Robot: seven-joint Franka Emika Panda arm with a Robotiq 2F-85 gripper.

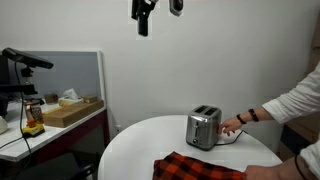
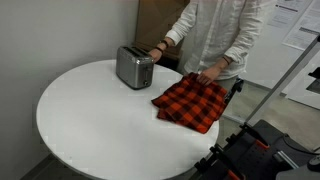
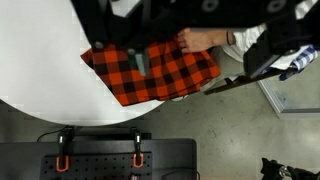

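Note:
A red-and-black checked cloth (image 1: pixel 190 168) lies spread on the round white table (image 1: pixel 135 150), near its edge in exterior view 2. A silver toaster (image 1: pixel 204 127) stands upright behind the cloth. One of the person's hands (image 1: pixel 232 125) is beside the toaster. The other hand (image 2: pixel 208 75) rests at the cloth's edge. High above the table, my gripper (image 1: pixel 159 20) is open, its fingers wide apart and nothing visible between them. Looking down, the wrist view shows the cloth (image 3: pixel 150 75) below; the toaster cannot be made out there.
The person (image 2: pixel 215 30) in white stands close behind the table, with both arms reaching over it. A dark cord (image 1: pixel 228 143) lies by the toaster. Bare tabletop extends left of the toaster. At the far left, a side table (image 1: pixel 50 130) carries boxes and small items.

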